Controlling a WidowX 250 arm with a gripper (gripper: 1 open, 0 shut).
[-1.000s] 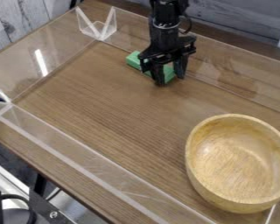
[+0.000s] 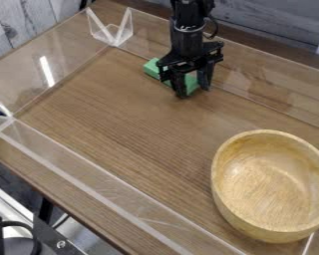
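The black gripper (image 2: 189, 75) is at the top centre of the camera view, low over a green object (image 2: 159, 70) on the wooden table (image 2: 109, 139). Its fingers straddle part of the green object, which is partly hidden behind them. Whether they grip it or are apart from it is unclear.
A large round tan wooden bowl (image 2: 269, 184) sits at the lower right. A clear plastic container (image 2: 112, 28) stands at the upper left. Black cables lie at the lower left edge. The middle and left of the table are bare.
The gripper has shifted very slightly over the green object; otherwise little differs.
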